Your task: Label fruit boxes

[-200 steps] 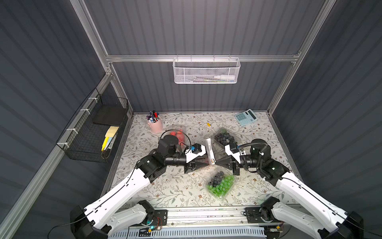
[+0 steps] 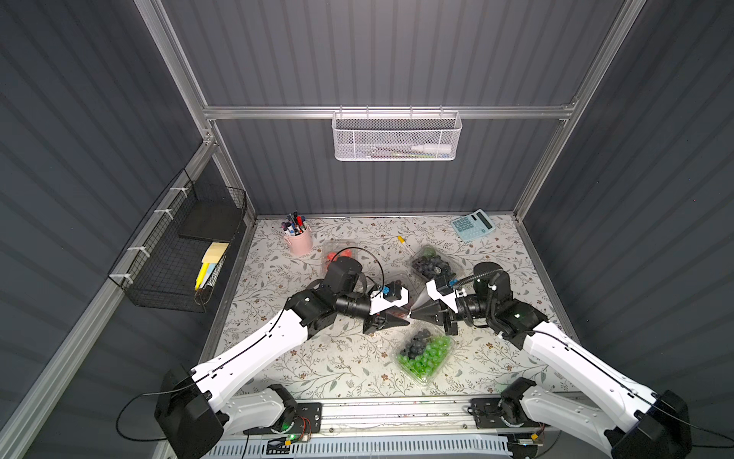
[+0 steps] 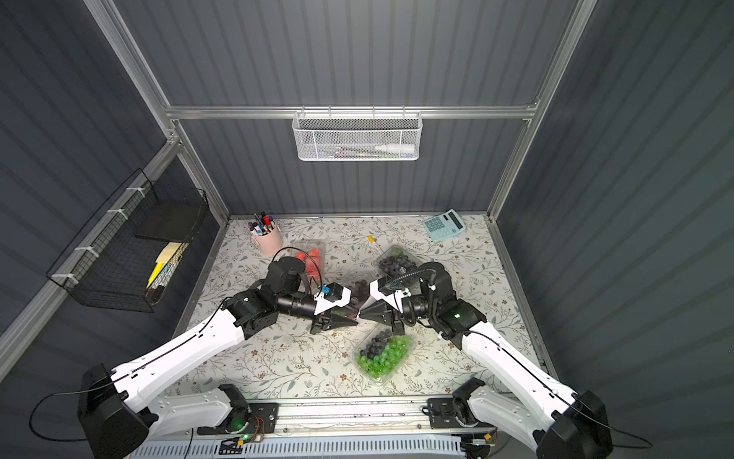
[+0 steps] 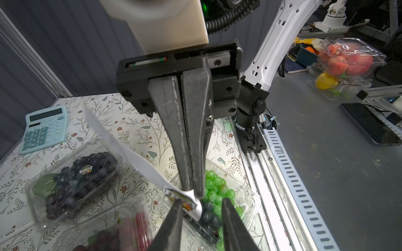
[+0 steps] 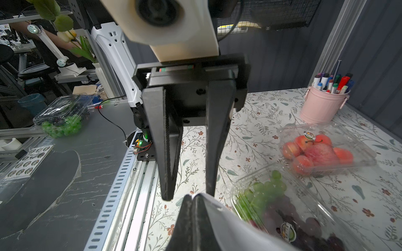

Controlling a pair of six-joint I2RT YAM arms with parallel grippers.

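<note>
A narrow white label strip (image 4: 140, 163) hangs between the arms, its end pinched in my right gripper, which is shut on it. A printed sticker (image 4: 184, 200) shows at that end in the left wrist view. My left gripper is part open, its fingertips close to the sticker end; whether they touch is unclear. Below stands a clear box of green and dark grapes (image 2: 424, 355). Stickers show on the dark grape box (image 4: 75, 182), the peach box (image 5: 322, 148) and the mixed grape box (image 5: 289, 205).
A pink pen cup (image 2: 300, 243) stands at the back left and a blue calculator (image 2: 473, 225) at the back right. A white mesh basket (image 2: 397, 139) hangs on the rear wall. Both sides of the front table are clear.
My left gripper has moved right, close to my right gripper. The right arm has shifted slightly left.
</note>
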